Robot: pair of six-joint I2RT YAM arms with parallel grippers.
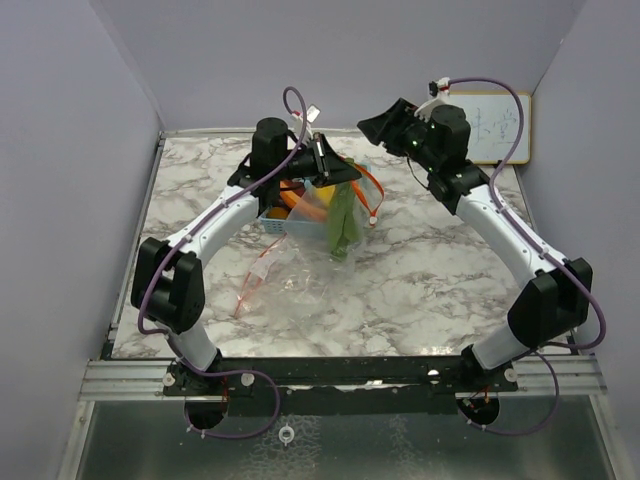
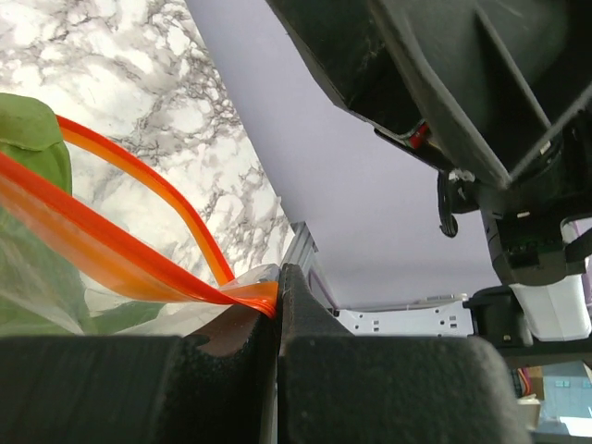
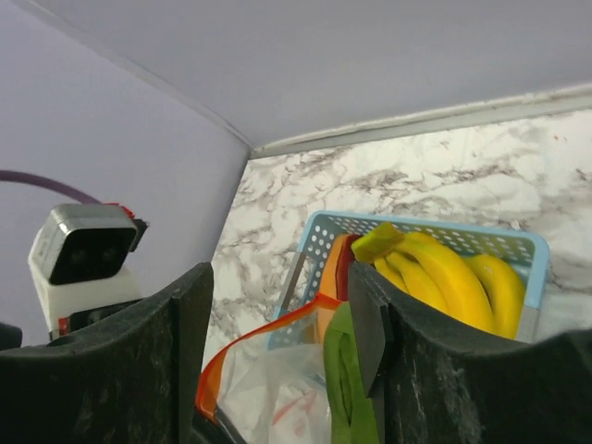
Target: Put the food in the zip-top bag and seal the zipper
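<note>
The clear zip top bag [image 1: 312, 240] has an orange zipper edge [image 1: 366, 188] and a green food item [image 1: 343, 222] inside it. In the top view my left gripper [image 1: 352, 174] holds that edge up. The left wrist view shows its fingers shut on the orange strip [image 2: 120, 254], which forms an open loop to the left. My right gripper [image 1: 366, 130] stands behind and to the right of the bag, apart from it, its fingers open. From the right wrist view, the orange edge [image 3: 268, 326] lies beyond the gap and nothing is gripped.
A blue basket [image 1: 272, 225] with bananas [image 3: 453, 277] and other play food stands behind the bag. Another clear bag [image 1: 290, 285] lies flat in front. A whiteboard [image 1: 490, 125] leans at the back right. The table's right front is clear.
</note>
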